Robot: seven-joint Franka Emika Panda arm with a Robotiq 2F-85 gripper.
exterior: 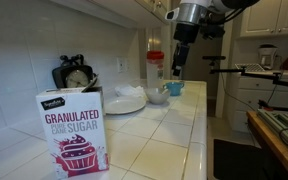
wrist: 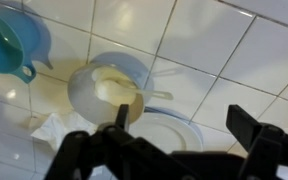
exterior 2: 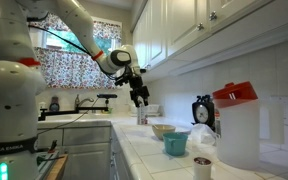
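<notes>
Above the tiled counter hangs my gripper point(exterior: 179, 62) point(exterior 2: 140, 97), its fingers spread apart and nothing showing between them. In the wrist view a bowl point(wrist: 82, 97) lies below and to the left of the fingers. Something pale sits in it, with a light spoon-like handle point(wrist: 156, 94) reaching over its rim toward the right. A teal mug point(wrist: 2, 48) stands at the upper left. Partly behind the fingers is a white plate point(wrist: 184, 132). Exterior view 1 has the bowl point(exterior: 158, 97) beside the mug point(exterior: 175, 88) and plate point(exterior: 122, 105).
A granulated sugar box point(exterior: 76, 130) stands at the counter's near end. Against the wall are a dark clock point(exterior: 72, 74) and a red-lidded canister point(exterior 2: 238, 128). A crumpled white cloth or paper point(wrist: 56, 129) lies by the bowl. Bare tiles point(exterior: 164, 140) extend along the front.
</notes>
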